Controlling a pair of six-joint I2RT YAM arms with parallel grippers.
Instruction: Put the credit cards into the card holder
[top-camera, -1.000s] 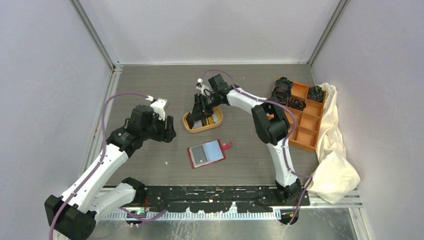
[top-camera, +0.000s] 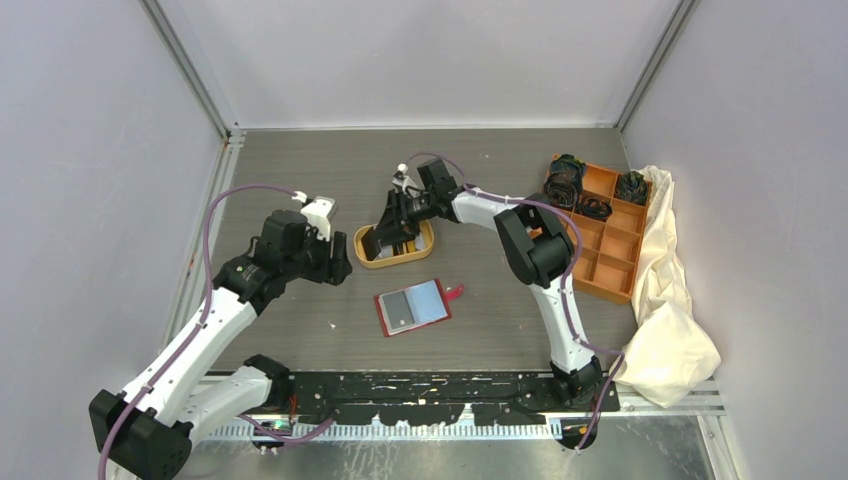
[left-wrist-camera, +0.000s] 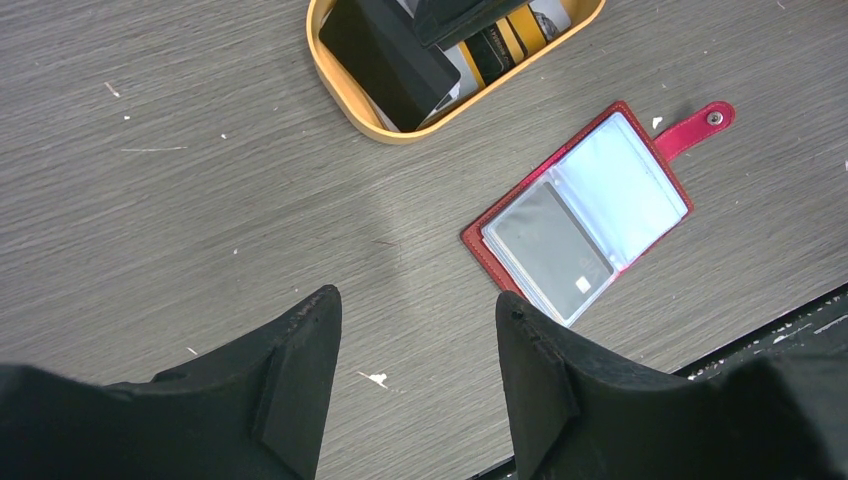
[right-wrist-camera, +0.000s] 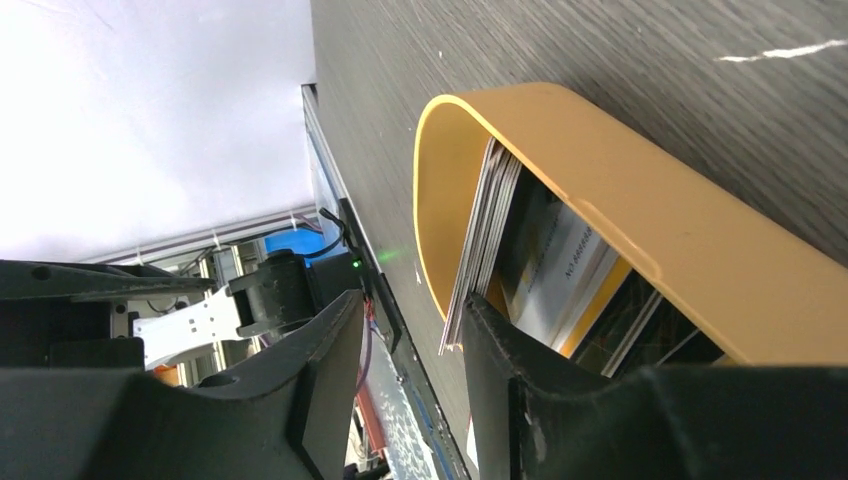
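Note:
The red card holder (left-wrist-camera: 485, 258) lies open on the table, showing its clear sleeves and red strap. Credit cards (left-wrist-camera: 492, 55) stand and lean in the yellow box (left-wrist-camera: 372, 128); a dark one (left-wrist-camera: 375, 60) leans at one end. In the right wrist view my right gripper is open at that end of the box. A stack of card edges (right-wrist-camera: 487, 225) reaches down against its right finger (right-wrist-camera: 478, 325), apart from the left one. My left gripper hangs open over bare table left of the holder, nothing between its fingers.
At the right stands an orange compartment tray (top-camera: 610, 255) with coiled cables (top-camera: 595, 208). A cream cloth bag (top-camera: 665, 345) lies to the right of it. Bare table surrounds the holder.
My right gripper has moved slightly left and down in the top view, and the yellow box has shifted a little left. The card holder and the left arm have stayed still.

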